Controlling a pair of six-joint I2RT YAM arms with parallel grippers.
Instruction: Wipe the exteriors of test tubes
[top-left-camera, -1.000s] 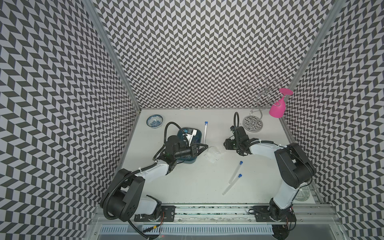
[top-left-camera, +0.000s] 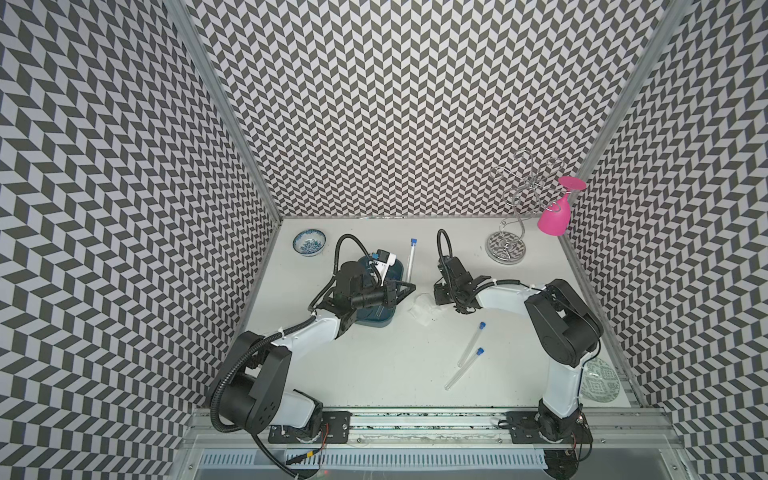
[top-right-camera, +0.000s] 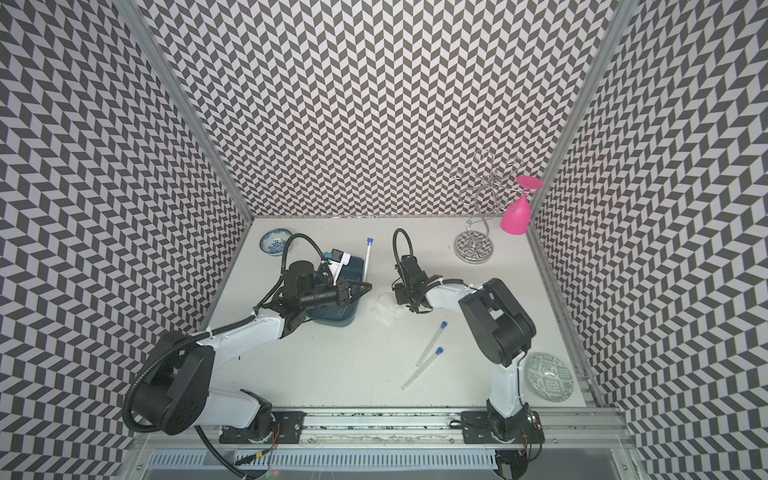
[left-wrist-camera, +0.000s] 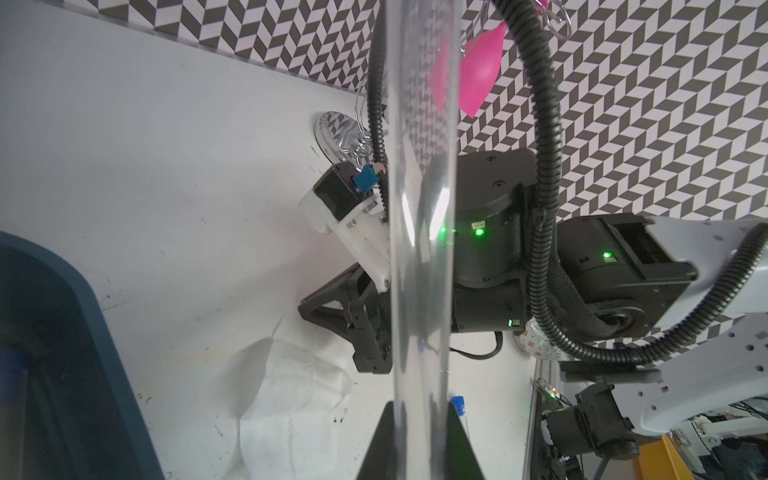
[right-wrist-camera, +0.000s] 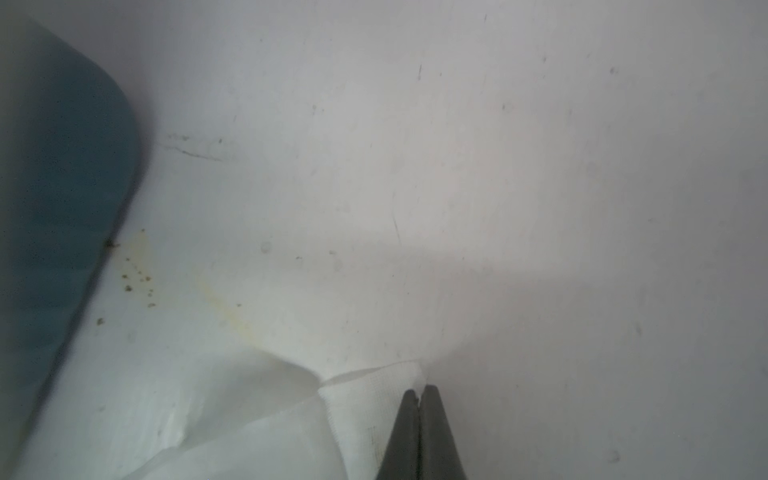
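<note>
A clear test tube (left-wrist-camera: 424, 264) with a blue cap (top-left-camera: 413, 241) is held roughly level in my left gripper, which is shut on its front part, the cap pointing to the back. A crumpled white cloth (top-left-camera: 424, 310) lies on the table, just right of the tube. Low over that cloth is my right gripper, its fingers pressed together and overlapping the cloth's edge in the right wrist view; no cloth shows between them. Two more blue-capped tubes, one tube (top-left-camera: 470, 345) and another tube (top-left-camera: 462, 371), lie nearer the front.
Beneath my left arm is a dark blue container (left-wrist-camera: 88, 320), with a blue-capped tube inside. A metal rack (top-left-camera: 505, 247) with a pink goblet (top-left-camera: 554, 217) stands back right. A patterned bowl (top-left-camera: 309, 242) sits back left, a green patterned dish (top-right-camera: 549, 377) front right.
My right gripper has moved left, nearer the cloth and the held tube. My left gripper has shifted slightly with the tube, whose cap is now a little farther back.
</note>
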